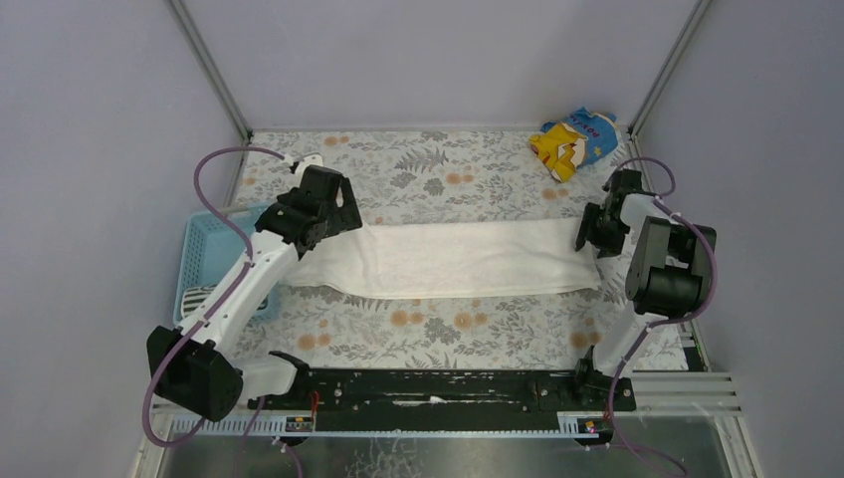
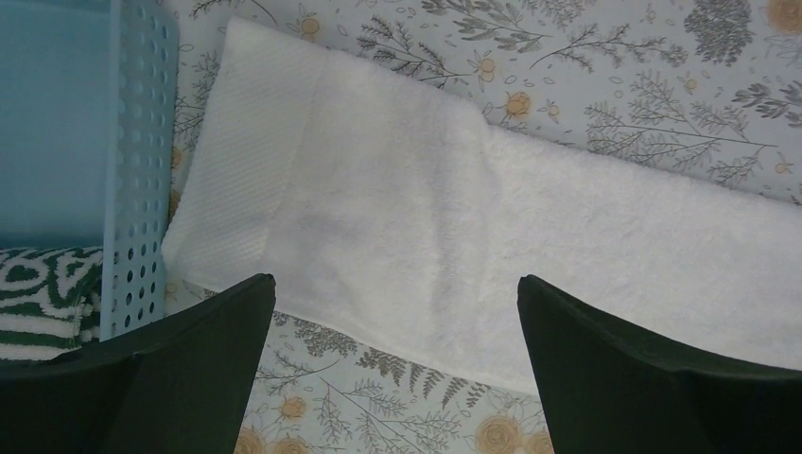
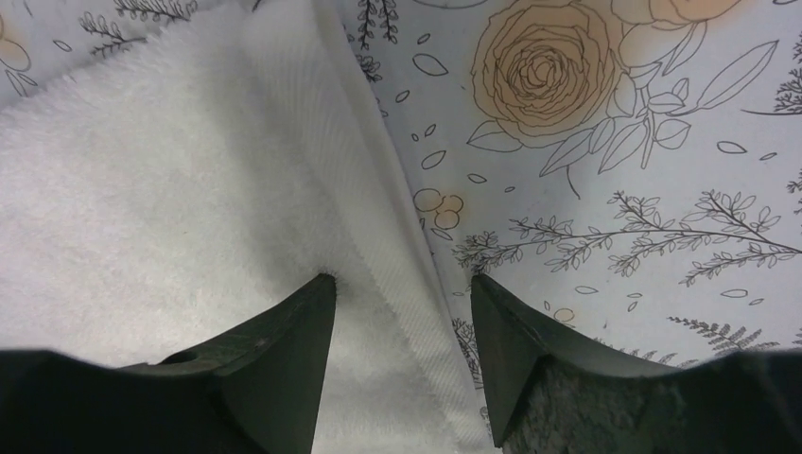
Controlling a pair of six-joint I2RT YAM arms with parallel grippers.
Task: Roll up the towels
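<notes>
A long white towel (image 1: 448, 261) lies spread flat across the patterned table, slightly rucked towards its left part. In the left wrist view, my left gripper hangs open over the towel's left section, with a fold line (image 2: 444, 227) running across below it. At the towel's right end, my right gripper is part open and low. One of its fingers (image 3: 293, 350) is over the cloth and the other lies just outside the hemmed edge (image 3: 388, 246), so that edge runs between them. Nothing is clamped there.
A light blue basket (image 1: 202, 224) with a green-and-white striped towel (image 2: 47, 295) in it stands left of the white towel. A yellow and blue bag (image 1: 575, 142) sits at the back right. Table space behind and in front of the towel is free.
</notes>
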